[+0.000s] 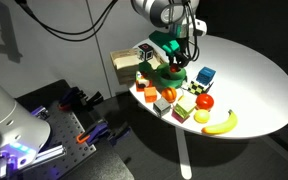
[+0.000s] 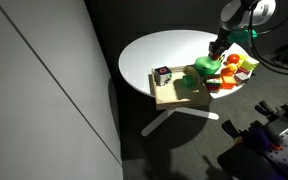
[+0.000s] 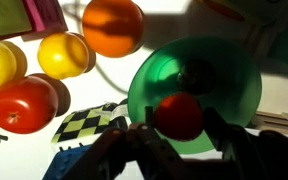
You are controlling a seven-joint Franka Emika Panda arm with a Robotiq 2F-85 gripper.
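A round red ball (image 3: 178, 117) sits between the fingertips of my gripper, which is shut on it. Beneath, in the wrist view, lies the green bowl (image 3: 242, 90), with the ball over its interior. A dark round thing (image 3: 196, 76) shows inside the bowl. From exterior view 1, the gripper (image 1: 175, 62) points down at the green bowl (image 1: 164, 77), and the ball's red (image 1: 175, 69) shows just at the bowl's rim height. Whether the ball touches the bowl's bottom cannot be told.
An open wooden crate (image 1: 129, 73) stands left of the bowl, and a blue block (image 1: 205, 75) to its right. Toward the front lie an orange (image 1: 170, 93), a red tomato-like ball (image 1: 205, 102), a yellow lemon (image 1: 201, 117) and a banana (image 1: 221, 125). The table's far right is clear.
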